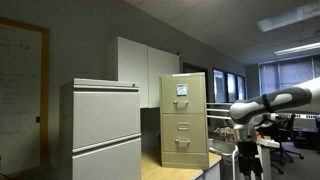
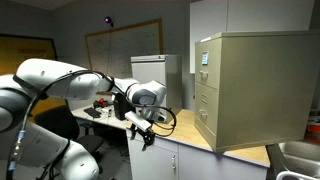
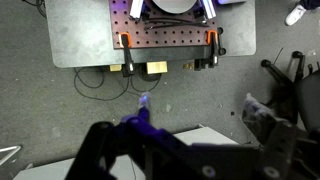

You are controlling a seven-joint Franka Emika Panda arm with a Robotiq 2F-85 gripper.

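In the wrist view my gripper shows dark at the bottom edge, its fingers spread wide and nothing held between them. Exterior view 2 has the gripper [image 2: 142, 135] hanging low in front of the white base cabinets, pointing down. Behind it on the wooden counter [image 2: 200, 128] stands a beige filing cabinet [image 2: 245, 95], apart from the gripper. From the other side, exterior view 1 shows the same beige cabinet [image 1: 184, 120] with its drawer fronts shut, and the gripper [image 1: 247, 165] off to its right.
Beside the beige cabinet is a grey drawer cabinet [image 1: 105, 115]. White wall cupboards [image 1: 140, 68] hang above. Under the wrist camera lie grey floor [image 3: 210, 105], a perforated metal base plate [image 3: 180, 35], loose cables and a dark chair [image 3: 300, 95] at the right.
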